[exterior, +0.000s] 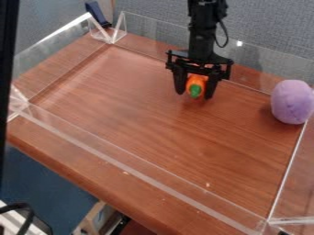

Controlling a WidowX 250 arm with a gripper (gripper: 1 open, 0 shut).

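My black gripper (196, 84) is low over the back middle of the wooden tray floor, with its two fingers either side of a small orange object (197, 80) with a green end (196, 90). Whether the fingers are closed on it or only around it I cannot tell. A purple round toy (292, 101) lies at the right edge, apart from the gripper.
Clear plastic walls (147, 170) border the wooden surface (135, 128). The middle and left of the surface are clear. A grey padded wall stands behind.
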